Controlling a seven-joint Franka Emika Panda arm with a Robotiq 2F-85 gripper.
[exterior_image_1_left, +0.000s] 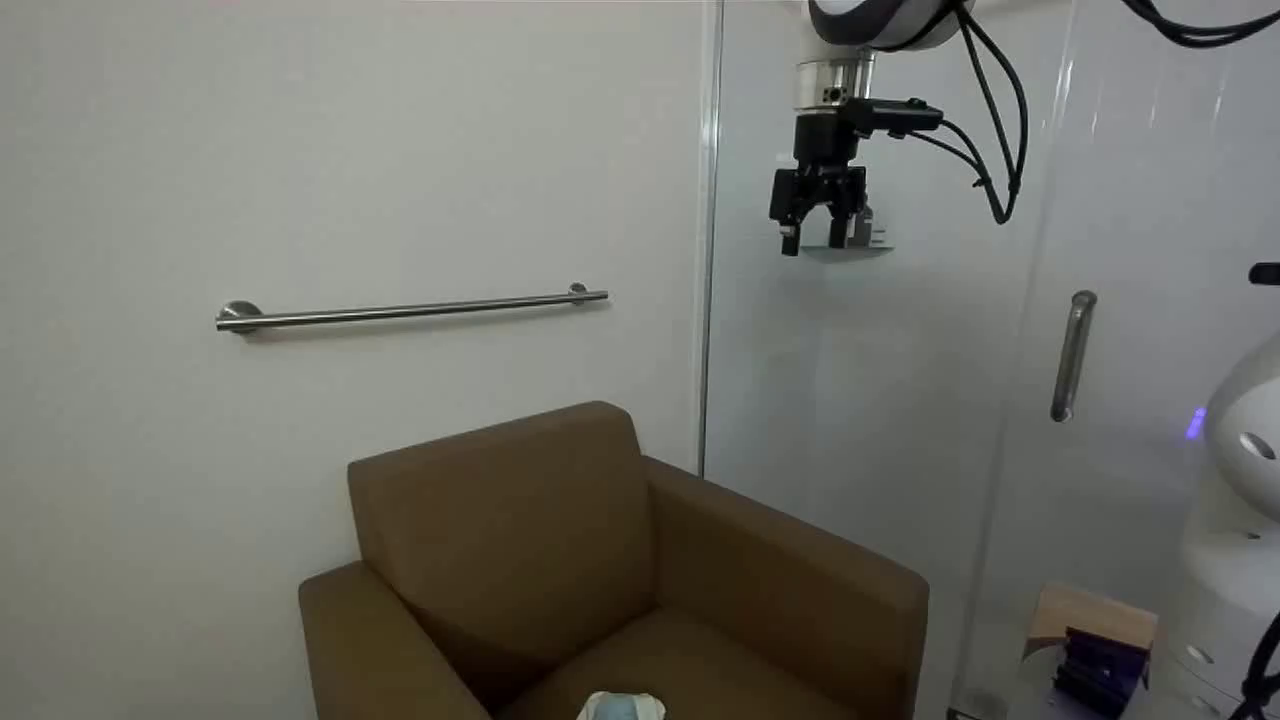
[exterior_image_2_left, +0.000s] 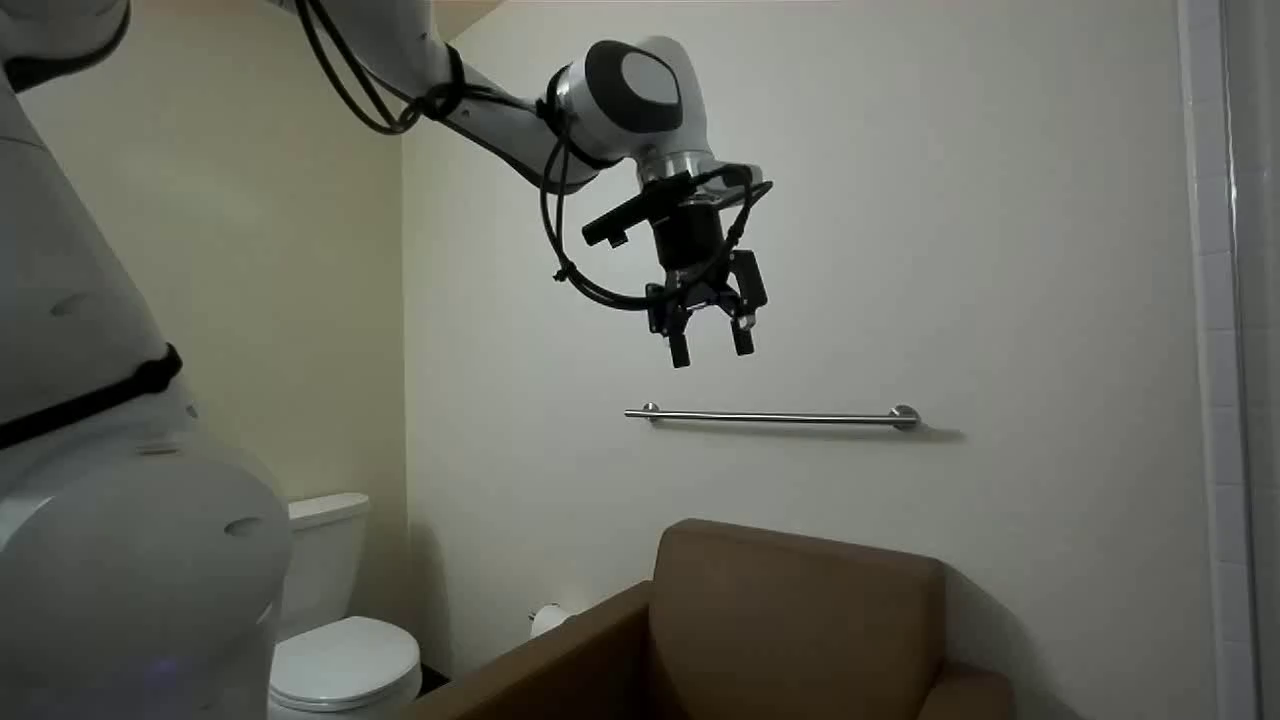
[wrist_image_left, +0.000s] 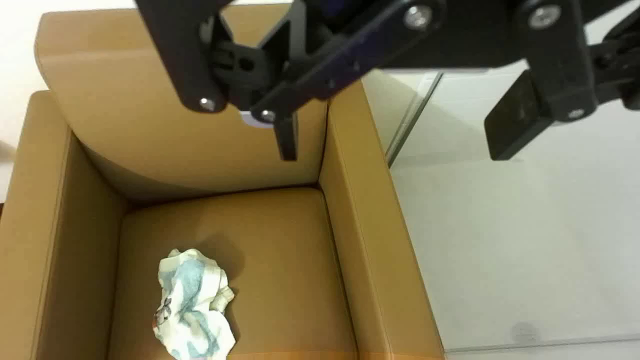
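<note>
A crumpled white cloth with blue-grey patches lies on the seat of the brown armchair. In exterior view 1 only the top of this cloth shows at the bottom edge, and exterior view 2 does not show it. My gripper hangs high in the air, pointing down, well above the chair. Its two fingers stand wide apart with nothing between them, as the gripper in the wrist view also shows.
A metal towel bar is fixed to the wall behind the armchair. Glossy white shower panels with an upright handle stand to one side. A toilet is beyond the chair's other side. The air around the gripper is clear.
</note>
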